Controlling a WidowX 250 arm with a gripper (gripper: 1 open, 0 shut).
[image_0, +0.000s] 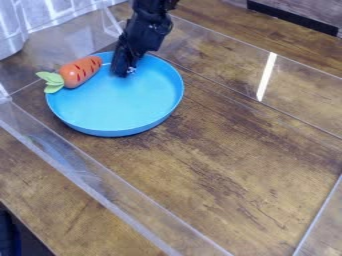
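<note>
A round blue plate (115, 105) lies on the wooden table at the left. A plush carrot (79, 72) with pale green leaves rests at the plate's upper-left rim. My black gripper (124, 68) reaches down from the top to the plate's back edge, just right of the carrot. It appears shut; whether anything is between its fingertips is too small and dark to tell.
Clear plastic panels border the table at the left and right. A white translucent object (20, 25) stands at the top left. The wooden tabletop (201, 180) right of and in front of the plate is bare.
</note>
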